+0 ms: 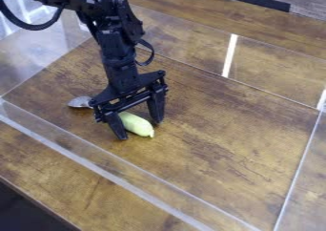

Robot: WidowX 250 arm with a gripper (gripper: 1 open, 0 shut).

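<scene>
A black robot gripper [135, 116] is low over the wooden floor of a clear-walled tray, left of centre. A pale green, elongated object [137, 128] lies diagonally beneath it, between or just under its fingers. I cannot tell whether the fingers touch it. A silver metal piece [82, 101], like the bowl of a spoon, shows just left of the gripper, partly hidden behind it.
Clear walls with a white strip [230, 55] bound the wooden tray floor [235, 139]. The floor right of the gripper is free. A dark bar sits at the back edge.
</scene>
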